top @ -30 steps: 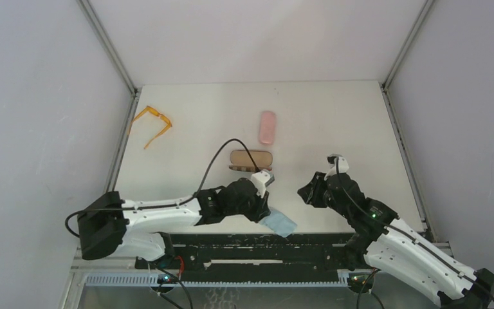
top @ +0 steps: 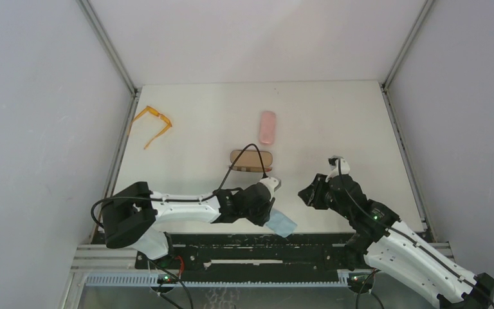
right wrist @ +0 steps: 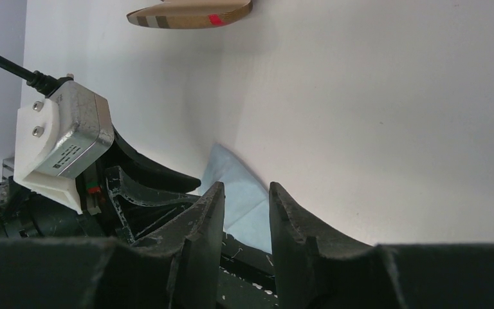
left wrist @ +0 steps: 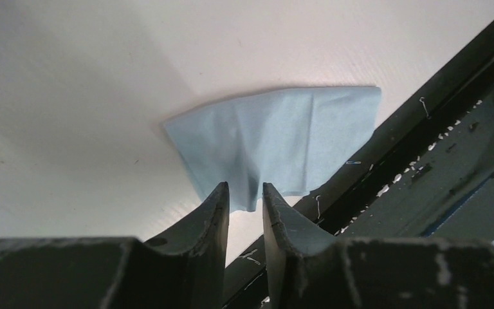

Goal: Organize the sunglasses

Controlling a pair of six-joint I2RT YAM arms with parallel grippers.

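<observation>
Orange sunglasses (top: 154,112) lie with arms unfolded at the table's far left. A brown sunglasses case (top: 252,156) rests near the middle, and its edge (right wrist: 190,20) shows in the right wrist view. At the front edge lies a blue-grey cloth (left wrist: 276,138), folded and creased, partly overhanging the dark gap. My left gripper is part open over the cloth's near side; whether the fingertips touch it, I cannot tell. My right gripper stands part open and empty, to the right of the cloth and apart from it.
A pink case (top: 267,127) lies behind the brown one. The left arm (top: 238,205) spans the front left of the table, its cable looping across the brown case. Free room lies on the right half. The dark frame (top: 264,256) borders the front edge.
My left gripper has shifted right, further over the cloth, and its cable loop moved along. Over the last second it moved down. The right arm has stayed almost still.
</observation>
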